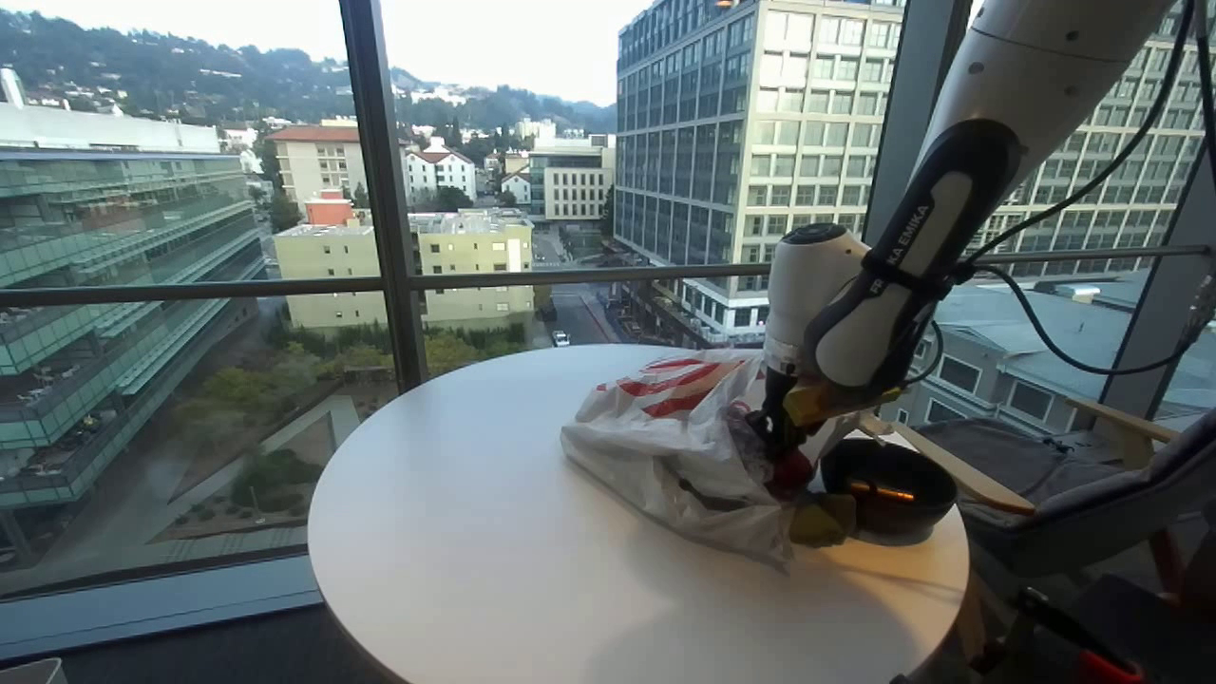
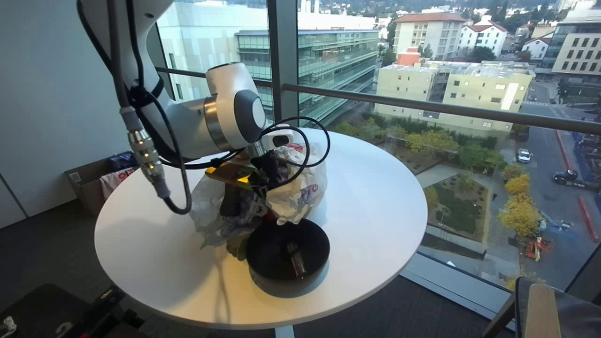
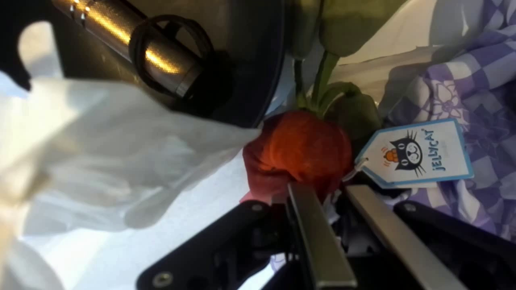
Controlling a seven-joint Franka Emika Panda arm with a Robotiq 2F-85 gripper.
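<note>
A red plush toy (image 3: pixel 302 152) with green leafy parts (image 3: pixel 355 111) lies at the mouth of the white plastic bag (image 1: pixel 673 456), beside the black bowl (image 3: pixel 271 58). A Jellycat tag (image 3: pixel 418 154) hangs from it. My gripper reaches down at the toy's near edge, its fingers close together with a narrow gap. It is shut on soft material, seemingly the toy, though the contact itself is largely hidden. The dark bowl (image 2: pixel 288 259) holds a metallic cylinder (image 3: pixel 159 60) with a black loop.
Purple-and-white checked cloth (image 3: pixel 483 116) lies right of the toy in the wrist view. A loose flap of the bag (image 3: pixel 121 150) rises on the left. The round white table (image 1: pixel 456 502) is clear on its left side in exterior view 1. A chair (image 1: pixel 1094 479) stands close behind the bowl.
</note>
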